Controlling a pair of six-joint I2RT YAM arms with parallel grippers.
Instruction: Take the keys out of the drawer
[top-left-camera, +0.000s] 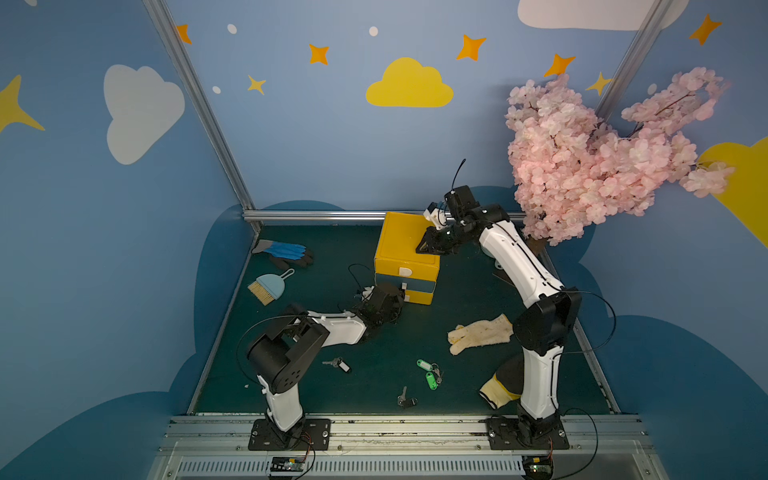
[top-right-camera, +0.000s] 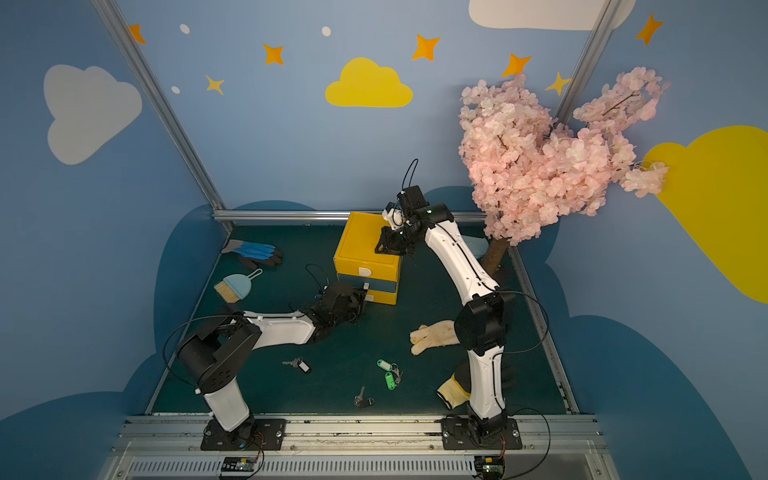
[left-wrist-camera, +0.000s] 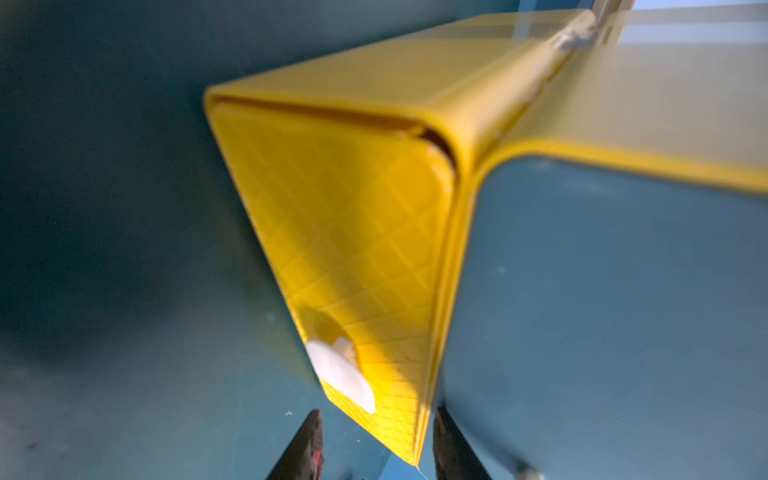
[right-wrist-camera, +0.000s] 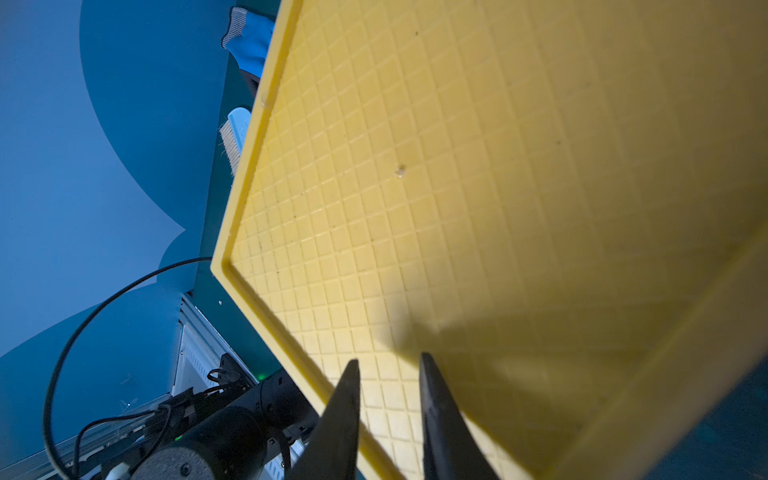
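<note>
The drawer unit (top-left-camera: 406, 240) is a yellow box with a blue middle drawer (top-left-camera: 417, 285), and its drawers look closed. No inside of a drawer shows. At its lower front left is my left gripper (top-left-camera: 398, 297); in the left wrist view its fingers (left-wrist-camera: 304, 452) stand apart with nothing held between them, near a yellow drawer front (left-wrist-camera: 352, 232) with a white knob (left-wrist-camera: 340, 376). My right gripper is over the right side of the unit's top, its two fingers apart and empty. Loose keys lie on the table: one set (top-left-camera: 337, 364) at left, one with green tags (top-left-camera: 430, 374), another (top-left-camera: 406, 397) at front.
Cream gloves (top-left-camera: 480, 333) and a yellow-cuffed glove (top-left-camera: 497, 393) lie at right. Blue gloves (top-left-camera: 284, 251) and a dustpan with brush (top-left-camera: 270, 286) occupy the back left. A blossom tree (top-left-camera: 560, 152) stands back right. Bare table surrounds the loose keys.
</note>
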